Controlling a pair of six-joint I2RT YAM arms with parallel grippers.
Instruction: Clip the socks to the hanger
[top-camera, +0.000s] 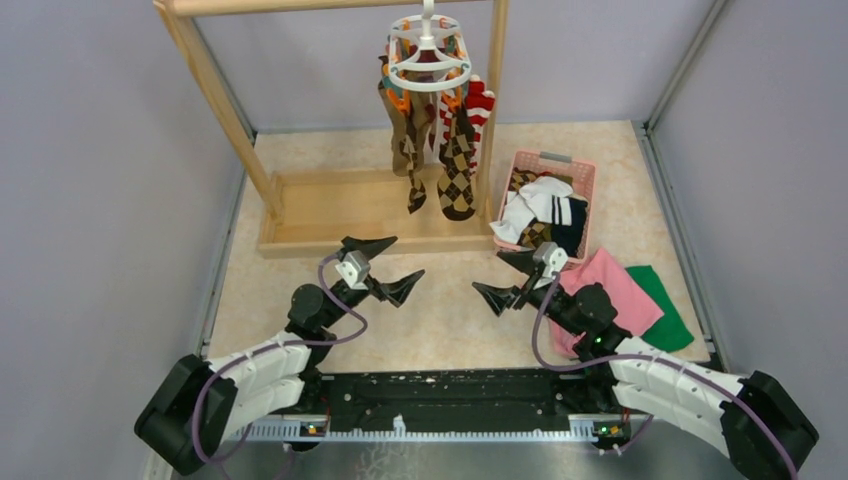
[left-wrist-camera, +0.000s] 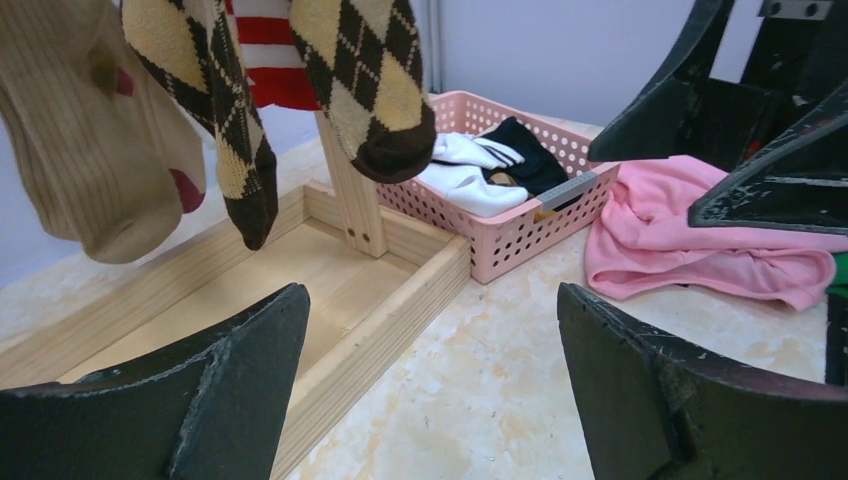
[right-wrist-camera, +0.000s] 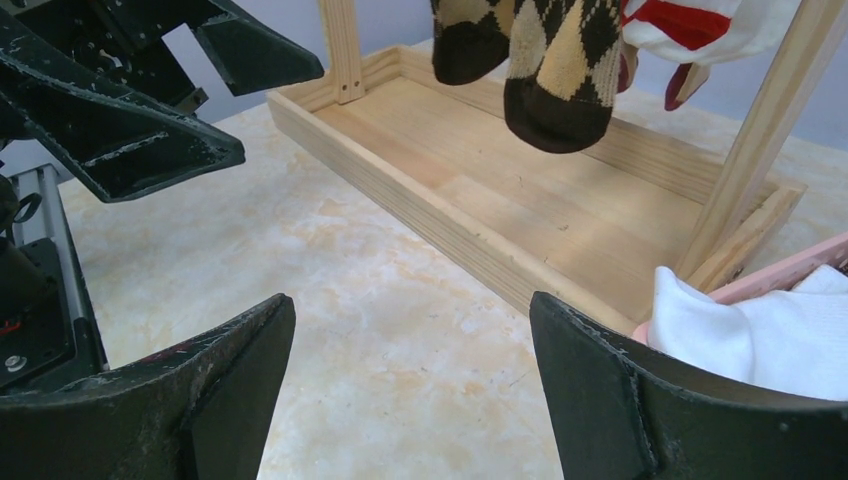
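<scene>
From the wooden frame hangs a round white hanger (top-camera: 430, 75) with orange clips (top-camera: 399, 102). Several socks dangle from it: a plain tan sock (left-wrist-camera: 120, 150), brown argyle socks (top-camera: 457, 175) and red-and-white striped ones (top-camera: 480, 105). In the top view my left gripper (top-camera: 410, 262) stands open in front of the wooden tray, below and left of the socks. My right gripper (top-camera: 488, 276) is open too, near the basket's front left corner. Nothing lies between the fingers of either one. More socks, white (top-camera: 535, 200), dark (top-camera: 570, 225) and argyle, lie in the pink basket (left-wrist-camera: 500, 250).
A wooden tray base (top-camera: 340, 210) with low walls and upright posts (top-camera: 225, 105) stands under the hanger. Pink cloth (top-camera: 615, 290) and green cloth (top-camera: 668, 310) lie at the right, partly behind the right arm. Bare tabletop (top-camera: 440, 330) separates the two grippers.
</scene>
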